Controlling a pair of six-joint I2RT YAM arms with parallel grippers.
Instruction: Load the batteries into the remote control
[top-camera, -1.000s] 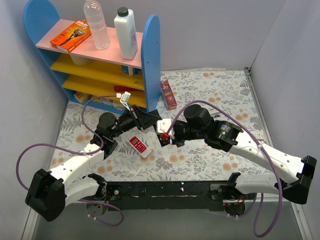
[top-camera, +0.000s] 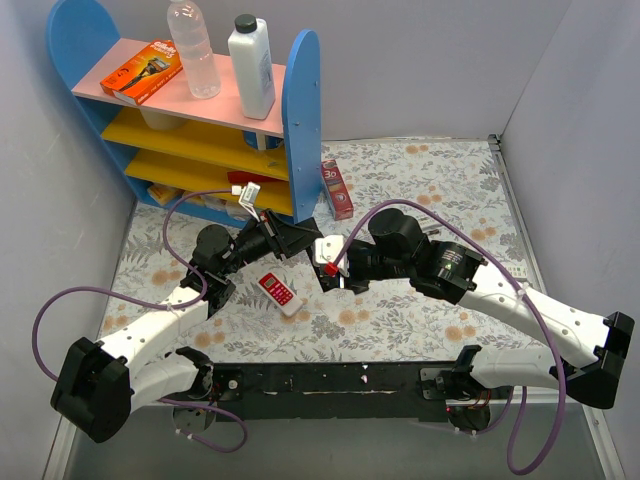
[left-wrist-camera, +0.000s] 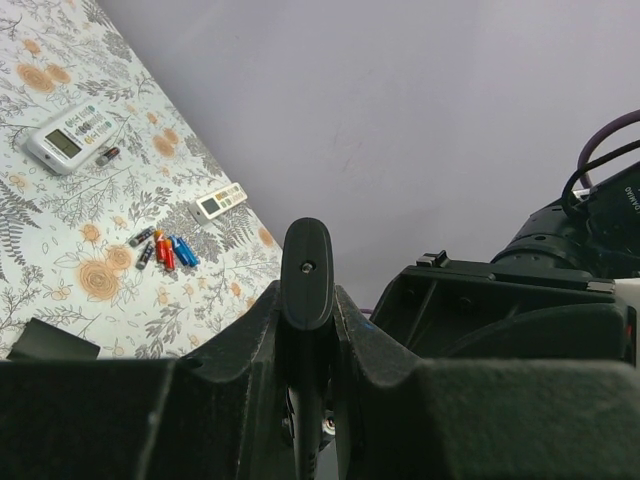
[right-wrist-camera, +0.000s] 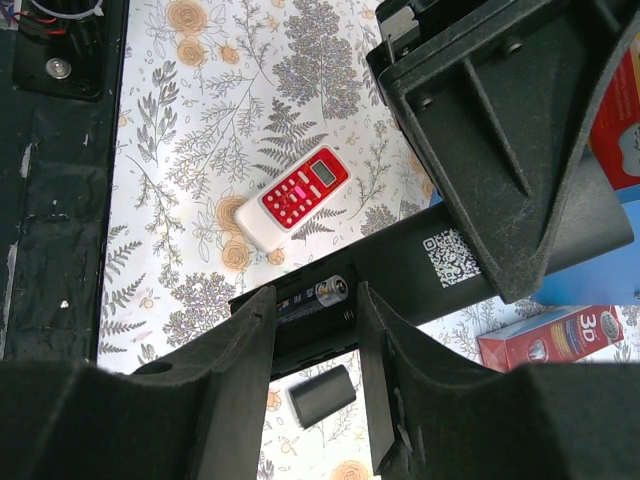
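Note:
My left gripper is shut on a black remote control (right-wrist-camera: 400, 262), which it holds above the table. The remote's back faces the right wrist camera, its battery compartment uncovered. At least one battery (right-wrist-camera: 331, 291) lies in there, its silver end showing; my fingers partly hide the rest. My right gripper is open, its fingertips on either side of the compartment and nothing gripped between them. A dark cover (right-wrist-camera: 322, 396) rests on the table below. Loose batteries (left-wrist-camera: 168, 250) of several colours lie on the table in the left wrist view.
A white remote with a red face (top-camera: 280, 293) lies on the table in front of the arms. Farther off are a white device (left-wrist-camera: 75, 135), a small white remote (left-wrist-camera: 217, 202) and a single battery (left-wrist-camera: 107, 156). A red box (top-camera: 337, 190) stands beside the shelf (top-camera: 302, 130).

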